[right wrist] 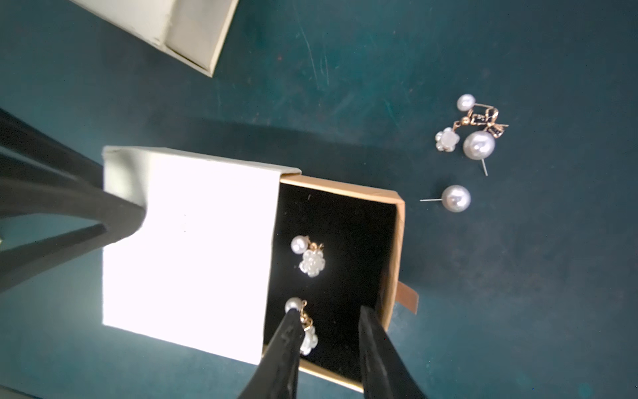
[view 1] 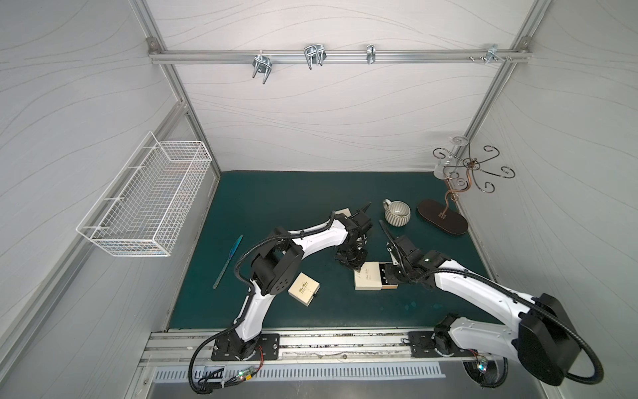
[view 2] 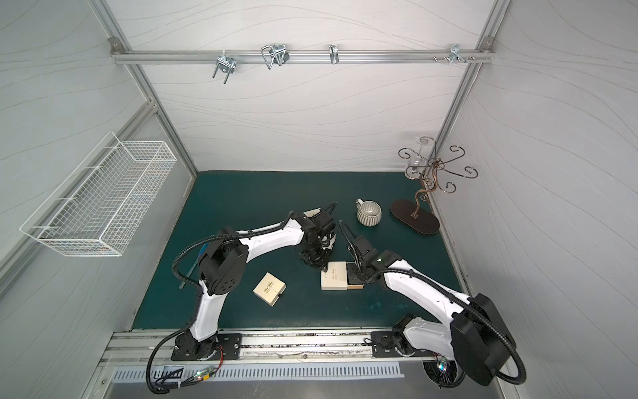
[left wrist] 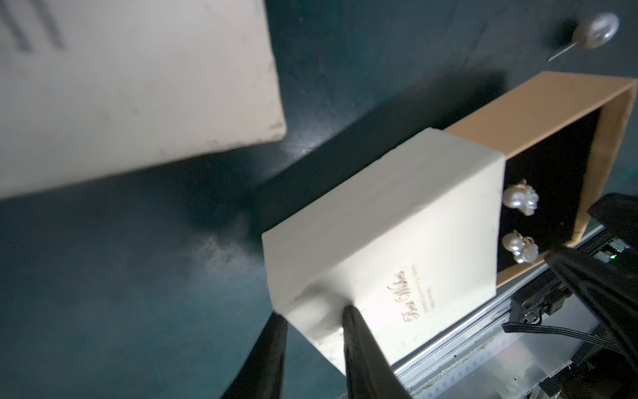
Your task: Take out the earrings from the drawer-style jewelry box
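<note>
The cream jewelry box (right wrist: 192,246) lies on the green table with its black-lined drawer (right wrist: 359,246) pulled out to the right. Inside the drawer are two pearl-and-flower earrings, an upper one (right wrist: 311,262) and a lower one (right wrist: 308,340). My right gripper is open over the drawer's near part, its left finger partly covering the lower earring; nothing shows held. My left gripper stands open at the box's far-left corner, fingers around or just above it; contact is unclear. On the table beyond the drawer lie a pearl stud (right wrist: 456,198) and a cluster of earrings (right wrist: 478,144).
A second cream box (view 1: 303,288) sits left of the jewelry box, and another pale box piece (right wrist: 199,33) lies behind. Farther back are a striped cup (view 1: 397,213) and a metal stand (view 1: 442,216). A teal stick (view 1: 228,261) rests at far left.
</note>
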